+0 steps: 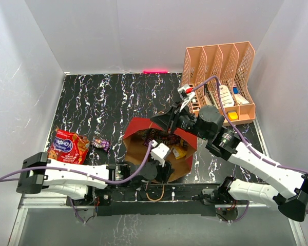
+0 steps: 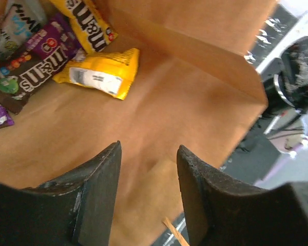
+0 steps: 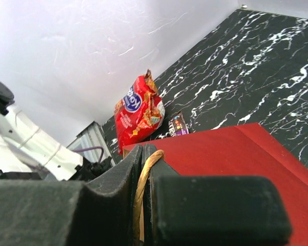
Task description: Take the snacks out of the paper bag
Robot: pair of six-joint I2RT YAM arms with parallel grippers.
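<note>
The red paper bag [image 1: 138,123] lies on its side at the front middle, its mouth facing the front and its brown inside showing. Within it, the left wrist view shows a yellow packet [image 2: 103,72], a second yellow wrapper [image 2: 87,23] and a dark purple-brown packet [image 2: 33,64]. My left gripper hangs at the bag's mouth with its fingers apart and nothing between them; the snacks lie beyond its tips. My right gripper is shut on the bag's twisted tan handle [image 3: 142,189] at the rim. A red snack bag [image 1: 69,147] and a small purple packet [image 1: 101,144] lie on the table to the left.
An orange divided rack [image 1: 220,56] with several items stands at the back right. The dark marbled table [image 1: 113,97] is clear at the back left. A second handle loop [image 1: 155,199] hangs over the front edge.
</note>
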